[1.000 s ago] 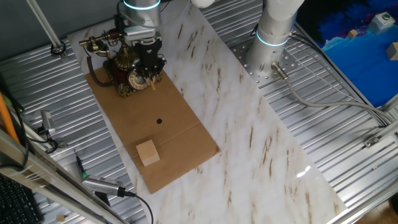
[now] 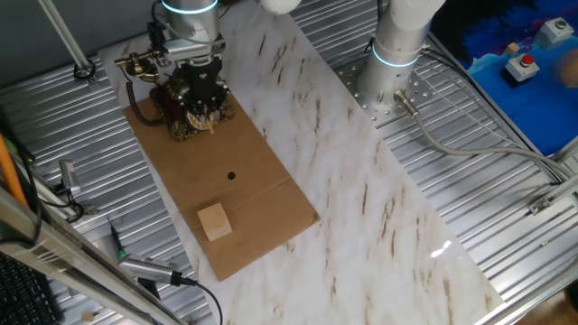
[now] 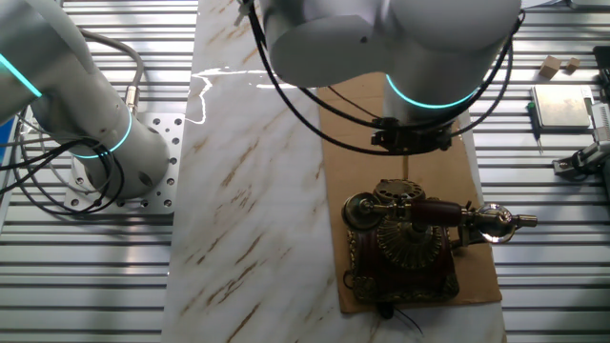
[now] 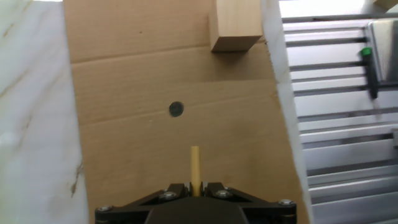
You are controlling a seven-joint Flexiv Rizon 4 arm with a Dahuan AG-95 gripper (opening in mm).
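Observation:
My gripper is shut on a thin wooden stick (image 4: 195,165), which points out past the fingertips. In exterior view 1 the gripper (image 2: 208,116) hangs in front of an antique-style telephone (image 2: 177,126) and covers much of its dial. Whether the stick touches the dial cannot be told. Exterior view 2 shows the telephone's dark red body (image 3: 405,278) with the handset (image 3: 434,212) lying across its cradle. A pale wooden block (image 2: 214,222) rests on the cardboard sheet (image 2: 262,200), well away from the gripper. Near the sheet's middle is a black round spot (image 4: 176,109).
The marble-patterned tabletop (image 2: 361,217) is clear beside the cardboard. My arm's base (image 2: 384,88) stands across it. On a blue mat to the right are a red-button box (image 2: 522,68) and a green-button box (image 2: 556,32). A screwdriver (image 4: 369,71) lies on the slatted metal surface.
The gripper has shifted left across the telephone's front with the stick, covering more of the dial. On the blue mat, things have been moved, and the red-button box now shows. Telephone and block stay put.

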